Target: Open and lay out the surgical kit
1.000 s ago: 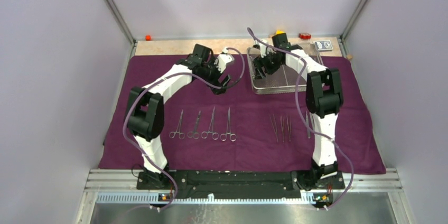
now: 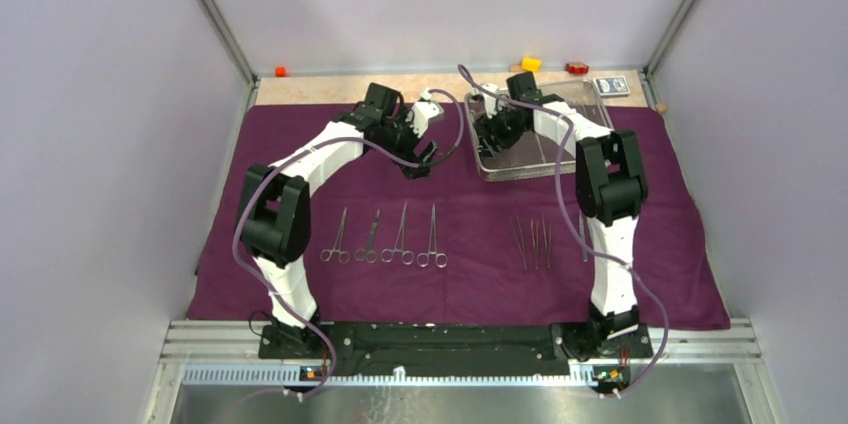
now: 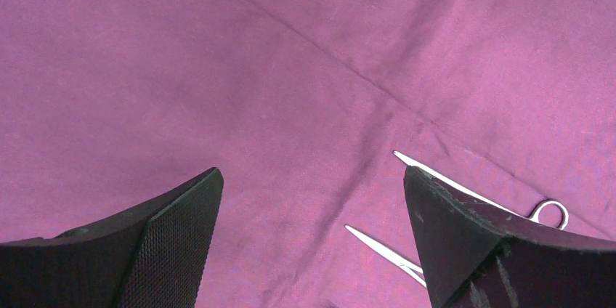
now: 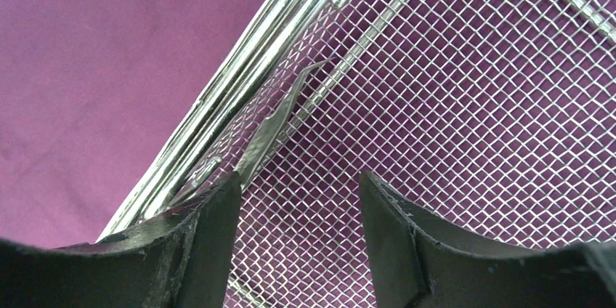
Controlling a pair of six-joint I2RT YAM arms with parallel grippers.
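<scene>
The wire mesh tray [image 2: 525,169] sits at the back right of the purple cloth. My right gripper is over its left side, fingers apart; between and ahead of them a thin angled metal instrument [image 4: 269,128] lies along the tray's rail, its lower end beside the left finger. My left gripper hangs open and empty over the cloth left of the tray. Scissor-like instruments [image 2: 432,239] lie in a row at the front left, with tips visible in the left wrist view. Several slender instruments [image 2: 535,242] lie at the front right.
A pale strip [image 2: 300,90] along the back holds small red and yellow blocks [image 2: 531,64] and a card box [image 2: 610,86]. Bare cloth lies at the left and between the two rows of instruments.
My right arm has shifted slightly left and toward the front within the tray. The left arm has not moved.
</scene>
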